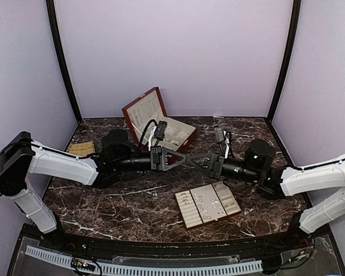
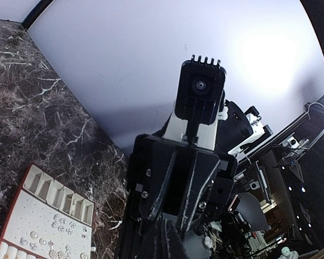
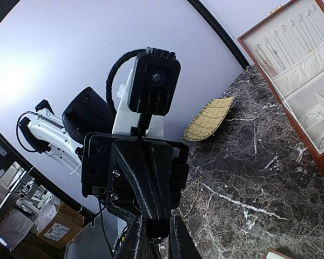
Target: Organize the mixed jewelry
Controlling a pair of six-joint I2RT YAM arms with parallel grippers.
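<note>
Above the table's middle, my left gripper [image 1: 184,156] and right gripper [image 1: 190,159] meet tip to tip. In the left wrist view my left fingers [image 2: 163,240] look shut against each other, while the right gripper's fingers [image 2: 195,197] stand apart around those tips. A tiny glint shows at the meeting point in the right wrist view; whether it is jewelry in a grip cannot be told. On the table, the jewelry tray [image 1: 188,214] holds several small earrings and rings. Behind the left arm stands the open jewelry box [image 1: 145,109], with necklaces [image 3: 297,38] hung inside its lid.
At the far left lies a woven leaf-shaped dish [image 1: 80,149]. Between the arms and the front edge, the marble table [image 1: 132,210] is bare left of the tray. Both arms hang between the box and the tray.
</note>
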